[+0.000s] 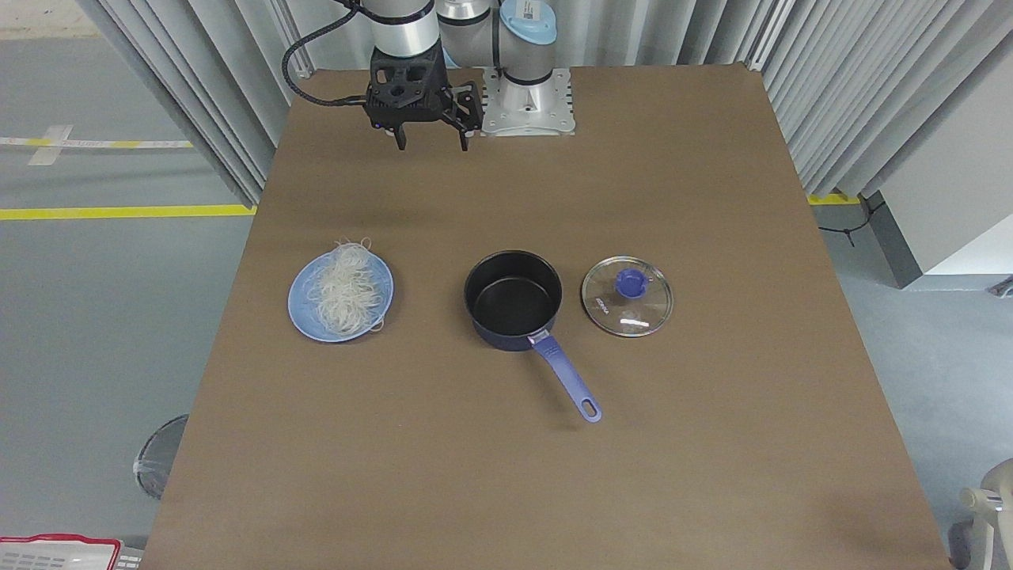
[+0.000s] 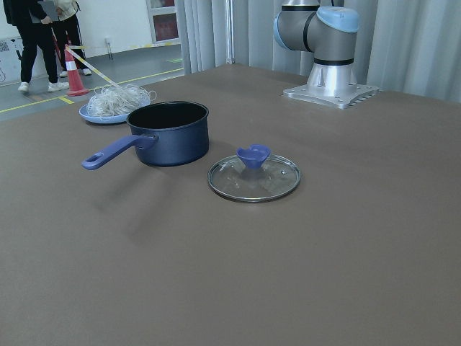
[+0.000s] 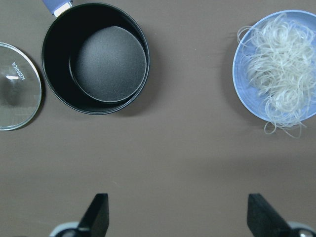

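In the front view my gripper (image 1: 433, 142) hangs over the back of the table, behind the cookware, fingers apart; in the wrist view its two fingers stand wide with bare tabletop between them. A dark saucepan (image 1: 512, 294) with a blue handle (image 1: 560, 362) sits mid-table, empty. To its right lies a glass lid (image 1: 617, 313) with a blue knob (image 2: 253, 155). To the left, a light blue plate (image 1: 304, 309) holds a pile of white noodles (image 3: 279, 74), some strands hanging over the rim.
The brown table (image 1: 503, 465) is clear in front and around these items. The robot's base (image 1: 527, 114) stands at the back edge; curtains are behind it, and floor shows at both sides.
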